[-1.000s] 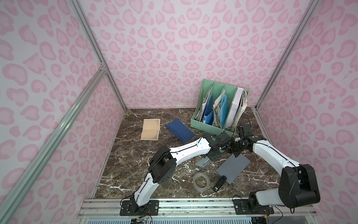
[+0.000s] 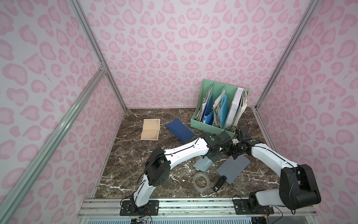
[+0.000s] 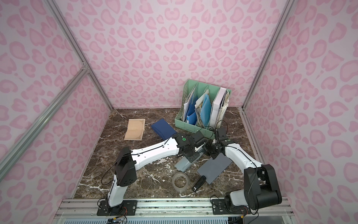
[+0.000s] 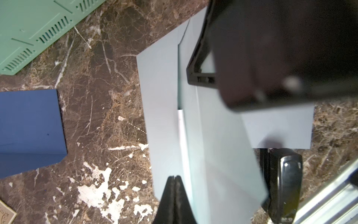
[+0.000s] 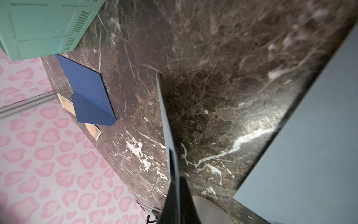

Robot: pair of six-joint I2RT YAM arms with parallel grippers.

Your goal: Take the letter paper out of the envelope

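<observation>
A pale grey-blue envelope [image 4: 160, 97] with its flap folded shows a narrow white strip [image 4: 183, 141] in its slit in the left wrist view. My left gripper is shut over the envelope, with nothing visible between its fingers. In the right wrist view the envelope [image 5: 163, 112] appears edge-on, running into my right gripper, which is shut on it. From above, both wrists meet over the envelope [image 2: 202, 163] in front of the file organizer, partly hiding it.
A green file organizer [image 2: 208, 127] stands behind, close to both wrists. A blue folder [image 2: 180, 130] and a beige card [image 2: 150, 129] lie left. A plain grey board, a black stapler and a tape roll [image 2: 201, 186] lie in front. The front-left table area is clear.
My right arm has moved slightly.
</observation>
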